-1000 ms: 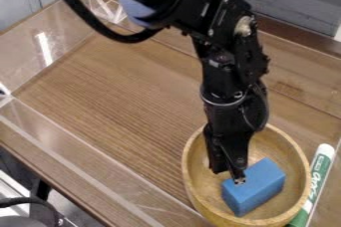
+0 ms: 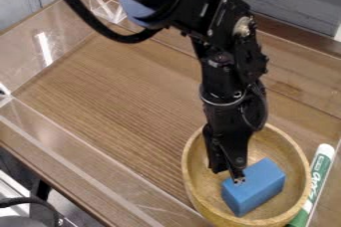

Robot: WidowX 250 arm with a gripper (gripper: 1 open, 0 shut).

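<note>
My gripper reaches down from the top into a tan round bowl at the lower right of the table. Its fingertips are low in the bowl, at the upper-left end of a blue block lying inside. The gripper looks shut, with nothing visible between its fingers; whether the tips touch the block is unclear.
A white and green marker-like tube lies just right of the bowl. The wooden table is clear to the left. A grey wall runs along the back, and the table's edge crosses the lower left.
The arm has shifted very slightly over the last second. The bowl and blue block look essentially unchanged.
</note>
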